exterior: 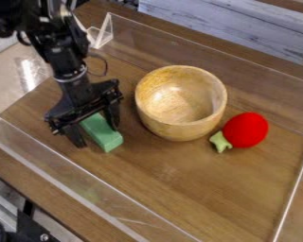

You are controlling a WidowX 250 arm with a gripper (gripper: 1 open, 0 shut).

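Observation:
My black gripper [82, 120] is lowered over a green block [105, 138] on the wooden table [180, 189], left of centre, its open fingers around the block's upper part, which they partly hide. A wooden bowl [181, 91] stands to the right of the gripper. A red tomato-like object [246, 129] with a pale green top lies right of the bowl.
Clear rails [292, 198] edge the table on the right and left. The front and right front of the table are clear. A pale wooden surface [237, 33] lies beyond the back edge.

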